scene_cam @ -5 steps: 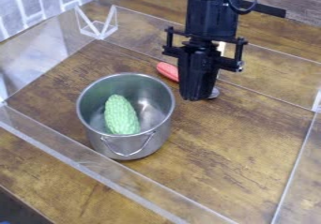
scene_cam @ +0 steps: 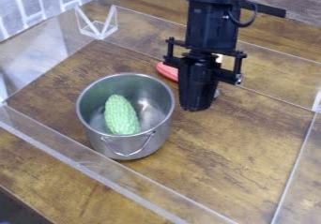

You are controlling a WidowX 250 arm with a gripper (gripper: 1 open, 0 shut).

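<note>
The black gripper (scene_cam: 197, 94) hangs over the board just right of a steel pot, its fingers close together with nothing visible between them. The pot (scene_cam: 156, 134) holds a green ridged vegetable (scene_cam: 120, 113), perhaps a cucumber or corn cob. Behind the gripper a red elongated object (scene_cam: 170, 70) lies on the wood, partly hidden by the arm, along with a metallic piece that is hard to make out.
The wooden surface (scene_cam: 238, 171) is clear at the front right and at the left. Transparent walls border it at the left and right. A white wire piece (scene_cam: 98, 26) stands at the back left.
The arm and gripper have shifted slightly down. The pot and its contents look unchanged.
</note>
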